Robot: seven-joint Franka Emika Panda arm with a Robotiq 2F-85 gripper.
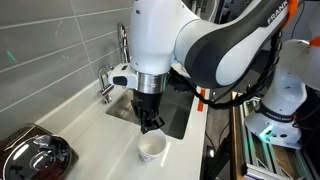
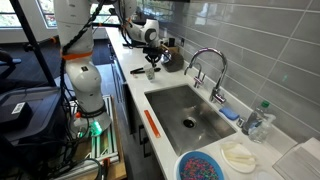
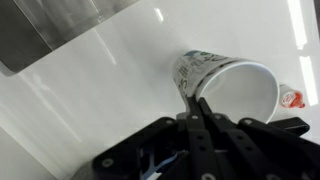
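Observation:
A white cup point(image 1: 152, 146) stands on the pale countertop just below my gripper point(image 1: 151, 127). In the wrist view the cup point(image 3: 240, 92) shows its wide open mouth and printed side. The gripper is shut, its fingertips together against the near-left part of the cup's rim. Whether the thin rim is caught between them cannot be told. From the far exterior view, the cup point(image 2: 150, 73) appears small under the arm at the back left.
Beside the cup is a shiny metal pot point(image 1: 25, 145). The sink point(image 2: 190, 118) and faucet point(image 2: 215, 60) occupy the counter's middle. Nearer are a blue bowl point(image 2: 200, 167) of multicoloured pieces, a white plate point(image 2: 238, 157) and bottles point(image 2: 262, 113). An orange-handled item point(image 2: 152, 122) lies by the sink's edge.

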